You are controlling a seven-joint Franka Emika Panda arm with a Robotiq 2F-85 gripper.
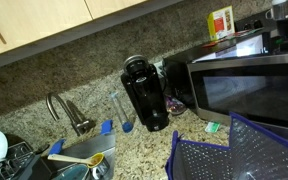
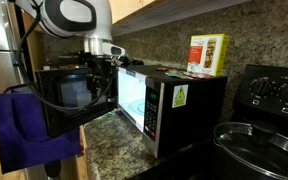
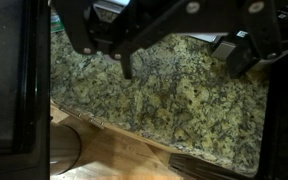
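Observation:
My gripper (image 2: 116, 50) hangs above the counter in front of the microwave (image 2: 187, 110) in exterior view 2. Its two dark fingers (image 3: 125, 65) stand well apart in the wrist view, so it is open, with nothing visible between them. The microwave's lit interior (image 2: 132, 98) shows, and its dark door (image 2: 79, 95) appears swung out to the left, below the arm. Speckled granite counter (image 3: 169, 100) lies under the fingers. Whether a finger touches the door cannot be made out.
A yellow-and-red box (image 2: 206, 55) stands on the microwave. Beside it is a stove with a lidded pan (image 2: 259, 150). A black coffee maker (image 1: 144, 92) stands near the sink faucet (image 1: 79, 122). Blue-purple mesh panels (image 1: 199, 160) fill the foreground.

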